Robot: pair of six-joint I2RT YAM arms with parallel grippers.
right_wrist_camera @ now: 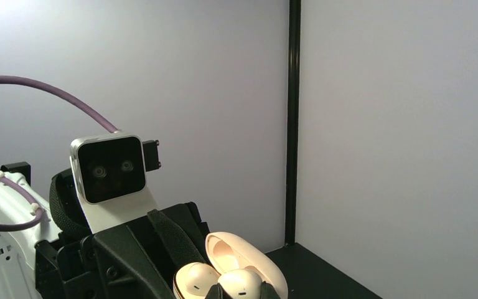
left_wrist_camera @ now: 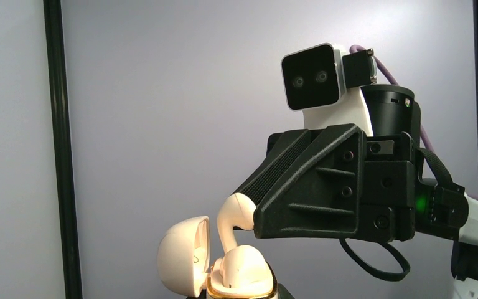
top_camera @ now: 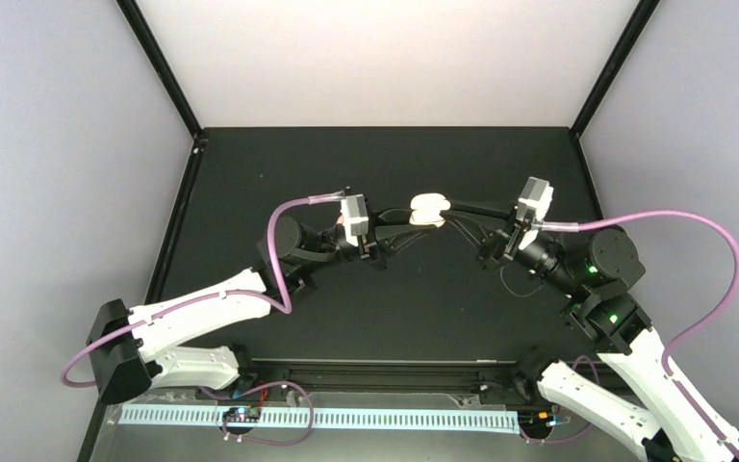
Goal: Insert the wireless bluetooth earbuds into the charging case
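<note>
The pale pink charging case, lid open, is held up between both grippers in the middle of the top view. My left gripper (top_camera: 404,219) is shut on the case (left_wrist_camera: 239,274), whose open lid (left_wrist_camera: 174,255) stands to one side in the left wrist view. My right gripper (top_camera: 452,214) is shut on a white earbud (left_wrist_camera: 236,212), its stem pointing down at the case just above another bud seated there. In the right wrist view the held earbud (right_wrist_camera: 241,283) is low in front of the lid (right_wrist_camera: 236,249); how deep it sits cannot be told.
The dark tabletop (top_camera: 385,308) is otherwise clear around and below the two grippers. Pale walls and black frame posts (right_wrist_camera: 292,124) surround the workspace.
</note>
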